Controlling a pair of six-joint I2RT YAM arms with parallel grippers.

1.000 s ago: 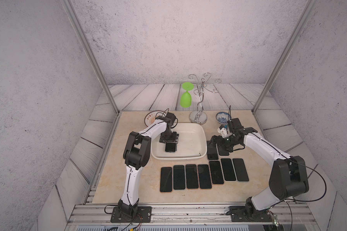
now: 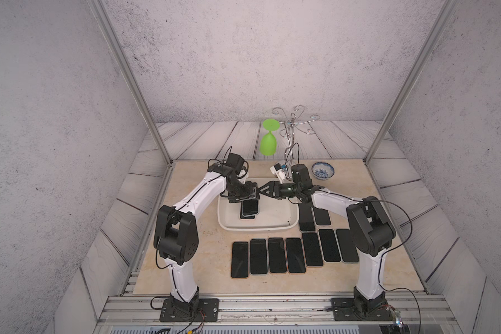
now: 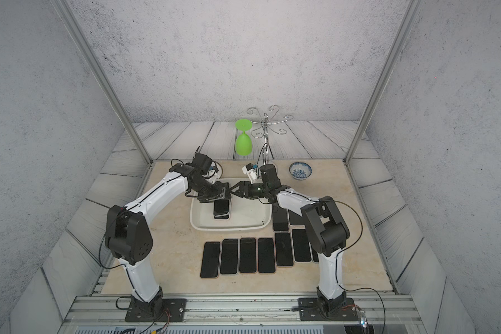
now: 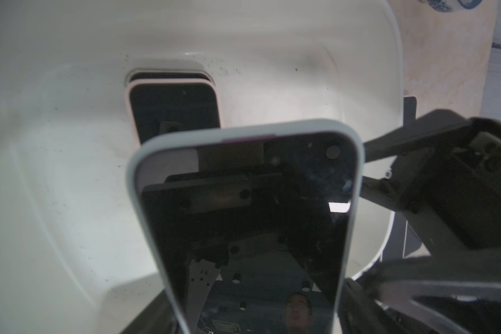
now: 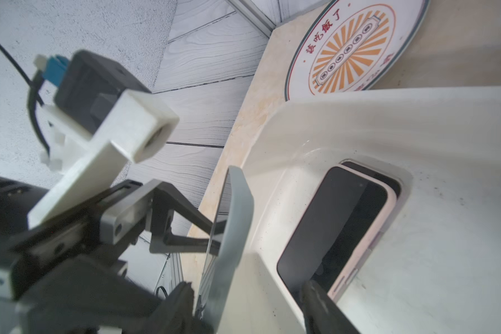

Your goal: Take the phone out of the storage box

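A black-screened phone with a pale rim (image 4: 245, 217) is lifted above the white storage box (image 2: 258, 228), tilted. In the left wrist view my left gripper has one finger on each side of its lower end. Beside the phone's edge is my right gripper, its fingertips visibly apart. The phone (image 5: 231, 239) appears nearly edge-on near one of them; whether those fingers bear on it is unclear. Another phone with a pink rim (image 5: 334, 222) lies on the box floor, over a darker phone (image 5: 392, 181).
Several phones lie in front of the box, including a front-left phone (image 2: 240, 259). Behind it are a plate (image 5: 350, 47), a blue-and-white bowl (image 2: 323, 170) and a metal stand with a green glass (image 2: 268, 142). The right part of the box floor is bare.
The left gripper rose with the phone. The right gripper moved left from over the table phones to the lifted phone.
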